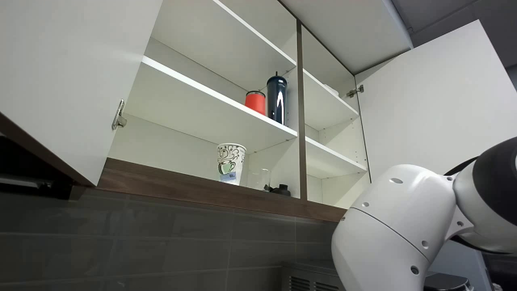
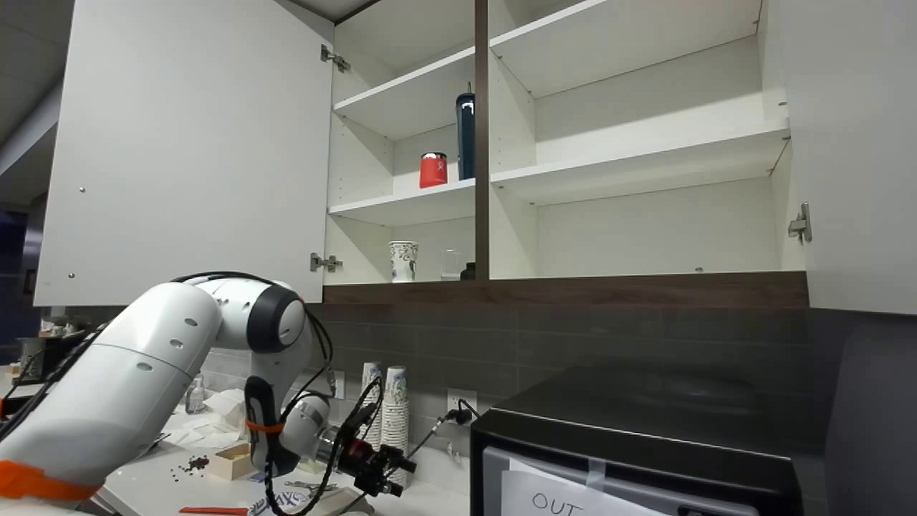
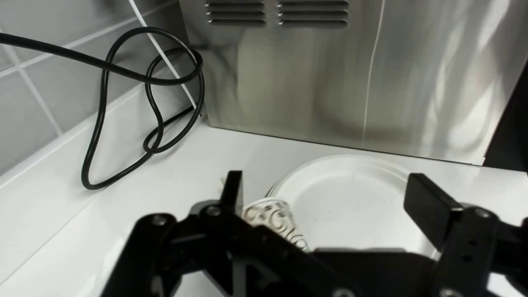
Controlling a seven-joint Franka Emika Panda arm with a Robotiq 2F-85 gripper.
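Observation:
My gripper stands open, its two dark fingers wide apart with nothing held between them. Beyond it in the wrist view lies a white plate [image 3: 361,213] on the counter. A patterned paper cup [image 3: 277,218] shows by the plate's left side, partly hidden behind the left finger; whether it touches the plate or the finger I cannot tell. From the second exterior view, the gripper [image 2: 397,476] hangs low over the counter, near stacked paper cups [image 2: 395,408] and left of the black appliance [image 2: 636,421].
A metal appliance wall [image 3: 317,84] rises behind the plate, with a looped black cable [image 3: 101,119] to its left. Overhead, the open cabinet holds a patterned cup [image 1: 231,162], a red tumbler [image 1: 255,102] and a dark bottle [image 1: 277,99]. Some shelves on the right are empty.

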